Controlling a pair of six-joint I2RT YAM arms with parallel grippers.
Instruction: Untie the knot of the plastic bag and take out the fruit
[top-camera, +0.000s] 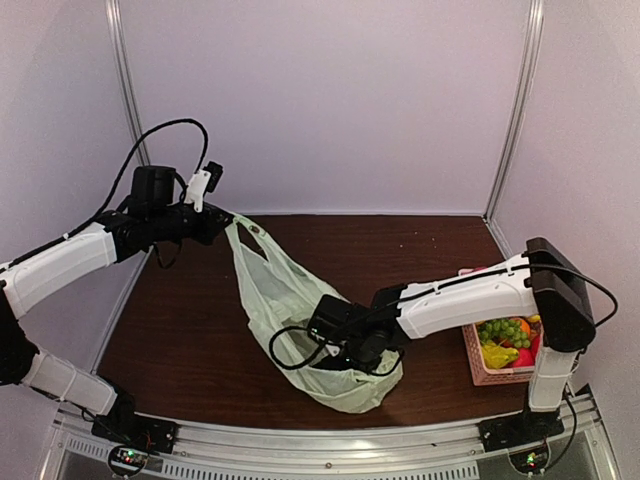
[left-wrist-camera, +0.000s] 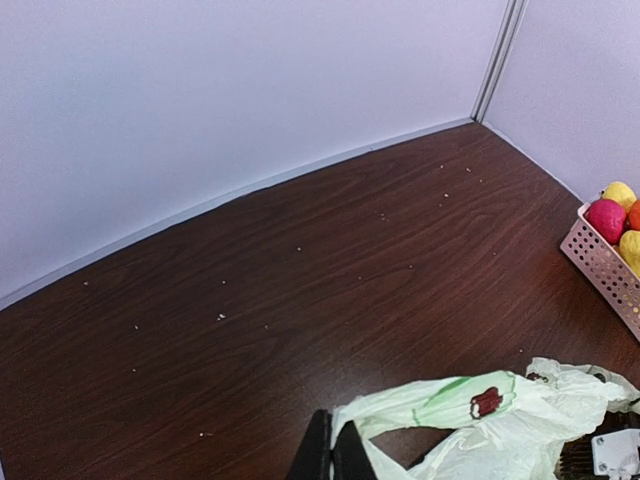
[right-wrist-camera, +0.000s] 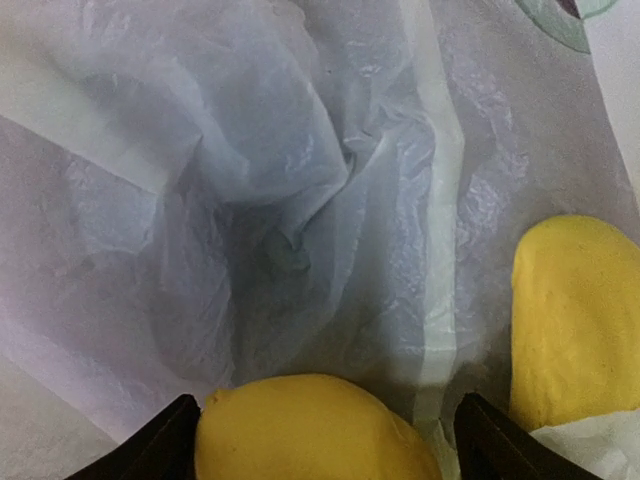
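Note:
The pale green plastic bag (top-camera: 270, 290) is stretched up by its handle to my left gripper (top-camera: 225, 218), which is shut on that handle (left-wrist-camera: 440, 400) at the back left. My right gripper is down inside the bag, open, with a yellow fruit (right-wrist-camera: 310, 430) between its fingers. A second yellow fruit (right-wrist-camera: 575, 310) lies at the right of the right wrist view. In the top view the right wrist hides the bag's contents.
A pink basket (top-camera: 480, 365) of mixed fruit stands on the right of the table, near the right arm. The back and left of the dark table (top-camera: 170, 350) are clear.

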